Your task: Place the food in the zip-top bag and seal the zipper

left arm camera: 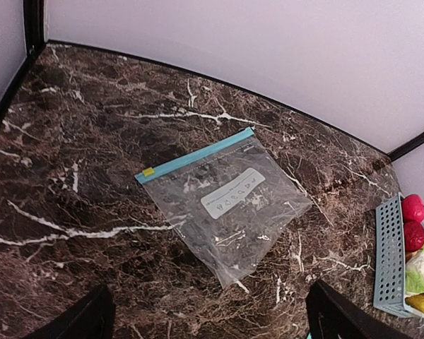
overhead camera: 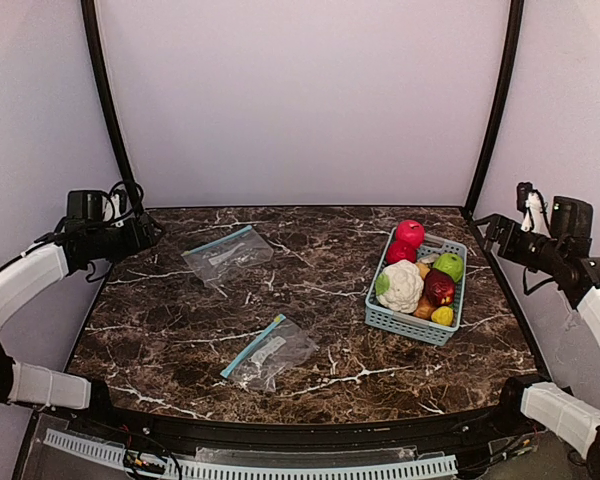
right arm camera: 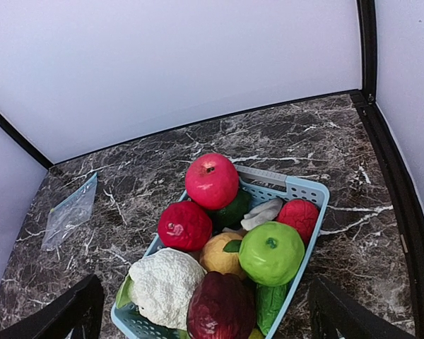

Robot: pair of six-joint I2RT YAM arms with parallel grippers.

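Observation:
Two clear zip top bags lie flat on the dark marbled table: a rear bag (overhead camera: 227,258) at the left and a front bag (overhead camera: 272,355) near the middle. The rear bag (left arm camera: 230,201) fills the centre of the left wrist view, its blue zipper strip on the far side. Toy food, including a cauliflower (overhead camera: 399,287), a green apple (right arm camera: 271,251) and a dark red apple (right arm camera: 222,306), is heaped in a blue basket (overhead camera: 407,324) on the right. My left gripper (overhead camera: 152,230) is open and empty off the table's left side. Open and empty too, my right gripper (overhead camera: 486,230) hangs right of the basket.
A black frame rail (overhead camera: 310,416) runs along the table's front edge, and white walls close the back and sides. Bare tabletop (overhead camera: 325,240) lies between the bags and the basket.

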